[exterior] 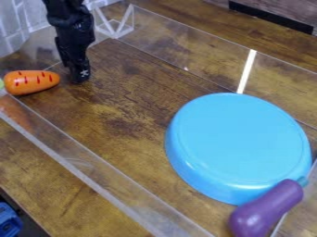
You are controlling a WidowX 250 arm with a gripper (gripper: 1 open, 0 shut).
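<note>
My black gripper (73, 62) is at the upper left, lowered to the wooden table (111, 139), just behind and right of an orange toy carrot (32, 81) with dark markings. Its fingertips are dark and small in the view, so I cannot tell whether they are apart or together, or whether anything is between them.
A large upturned light blue round item (235, 141) covers much of the right side, with a purple toy eggplant (262, 208) at its lower right. Clear walls edge the area. A blue object (7, 222) shows at the lower left corner. The middle is clear.
</note>
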